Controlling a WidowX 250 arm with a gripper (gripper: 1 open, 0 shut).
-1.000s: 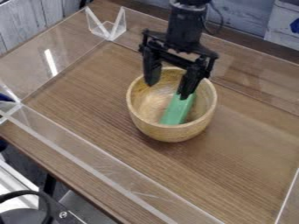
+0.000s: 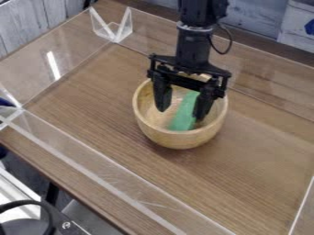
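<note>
My black gripper [image 2: 185, 99] hangs over a tan round bowl [image 2: 172, 138], its two fingers spread apart at either side and reaching down inside the rim. A green elongated object [image 2: 185, 114] lies in the bowl between the fingers. It is not gripped. The gripper's body hides the back of the bowl.
The wooden table [image 2: 86, 128] is clear around the bowl. A clear V-shaped item [image 2: 112, 26] stands at the back left. Clear strips run along the left edge, and a black cable lies at the bottom left.
The gripper has come lower into the bowl, over the green object, with its fingers still apart. The bowl looks unmoved.
</note>
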